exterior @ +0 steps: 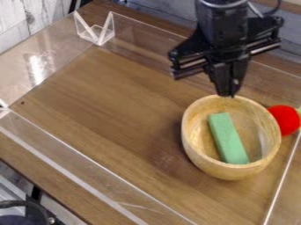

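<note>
The black gripper (226,88) is raised above the wooden bowl (202,156) on the right of the camera view, clear of its rim. It appears shut, with nothing visible between its fingers. A green block (226,138) lies lengthwise inside the bowl.
A red object (283,119) lies just right of the bowl, partly cut by the frame edge. A clear plastic V-shaped stand is at the back left. The wooden surface (106,105) left of the bowl is bare.
</note>
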